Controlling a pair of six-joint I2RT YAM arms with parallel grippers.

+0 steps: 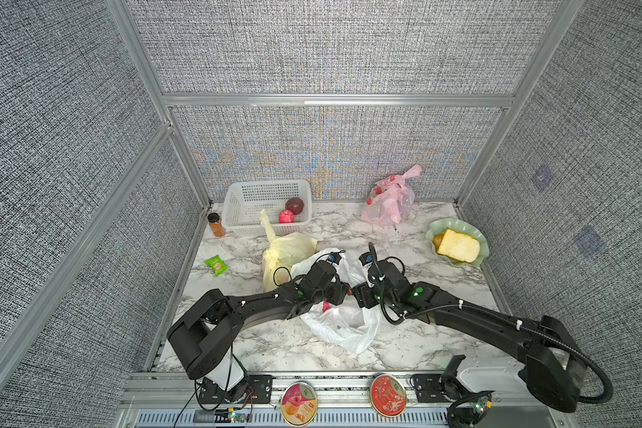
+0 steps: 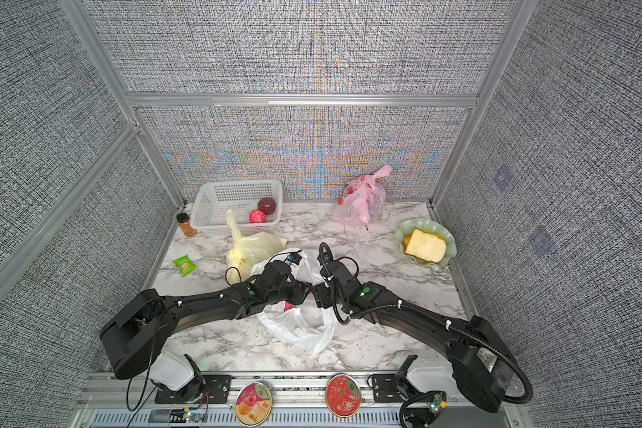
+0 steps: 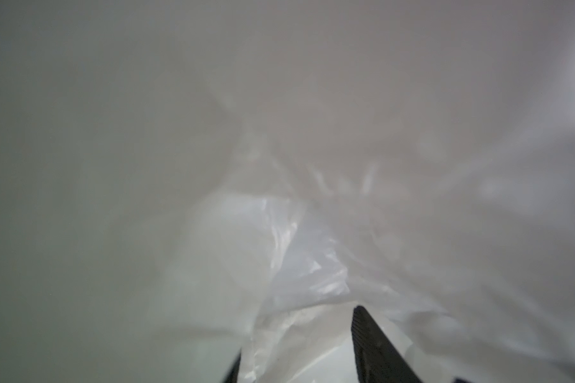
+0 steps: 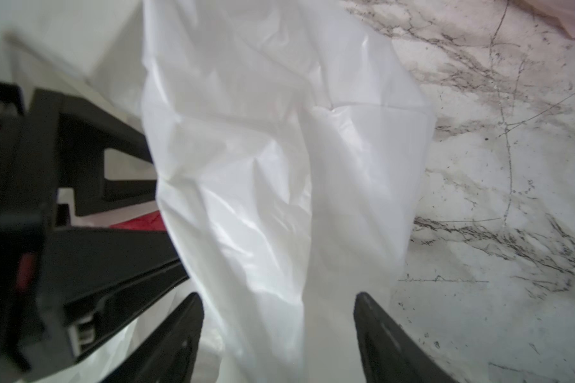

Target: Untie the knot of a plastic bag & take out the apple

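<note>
The white plastic bag [image 1: 346, 331] lies loose and crumpled in the middle of the table. A bit of red, perhaps the apple [image 1: 326, 306], shows beside my left gripper [image 1: 348, 291]; most of it is hidden. That gripper is shut on the red thing inside the bag, whose white film [image 3: 313, 268] covers most of the left wrist view. My right gripper is open, with a fold of the bag [image 4: 249, 223] running between its fingers. The two grippers face each other closely over the bag. No knot can be made out.
Behind stand a white basket [image 1: 239, 196] with two round fruits, a yellow bag [image 1: 289, 249] touching the work area, and a pink bag [image 1: 391, 199]. A green bowl [image 1: 438, 228] with bread is at right, a jar [image 1: 216, 224] at left. The front table is clear.
</note>
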